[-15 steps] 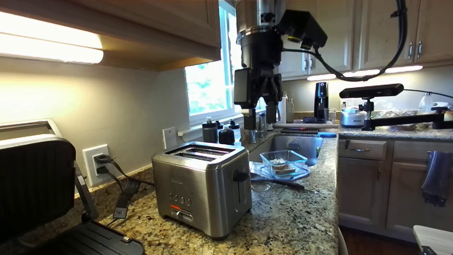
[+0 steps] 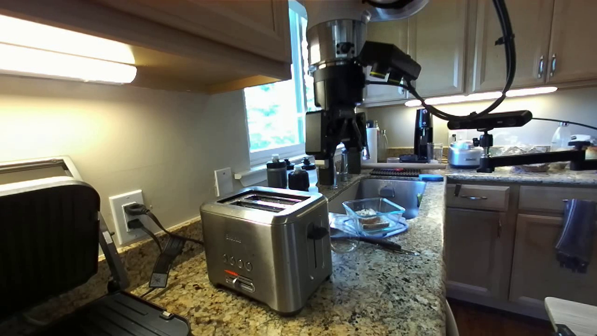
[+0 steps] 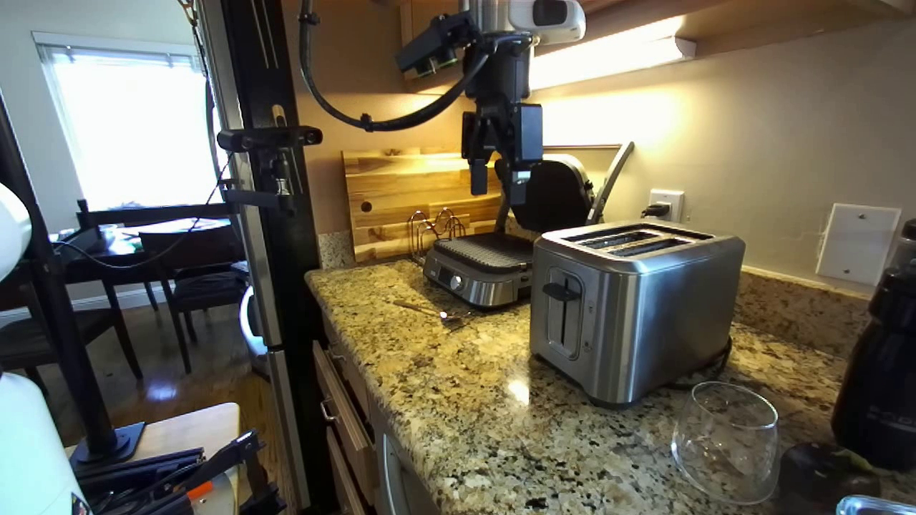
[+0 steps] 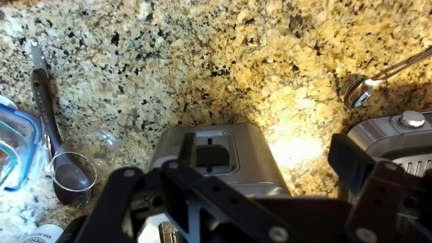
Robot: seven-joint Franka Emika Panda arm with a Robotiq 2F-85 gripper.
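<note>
A steel toaster (image 2: 263, 249) stands on the granite counter with its two-slot top (image 3: 640, 242) uncovered; no bread shows above the slots. Its dark lever (image 4: 213, 156) faces the wrist camera. High above the counter, my gripper (image 2: 341, 162) is open, with clear air between its fingers in both exterior views. In the wrist view the gripper spans part of the toaster's end and the counter beside it. A glass container (image 2: 373, 215) behind the toaster holds what looks like bread. Part of the toaster is hidden under the gripper in the wrist view.
An opened grill (image 3: 485, 266) sits beside the toaster, a spoon (image 4: 358, 93) near it. A clear drinking glass (image 3: 726, 442) and a dark-handled utensil (image 4: 48, 107) lie on the other side. Bottles (image 2: 276, 172) stand by the window. Counter along the front edge is mostly bare.
In exterior view 1 the arm and gripper have come lower and shifted slightly left. The toaster and the glass container have stayed where they were.
</note>
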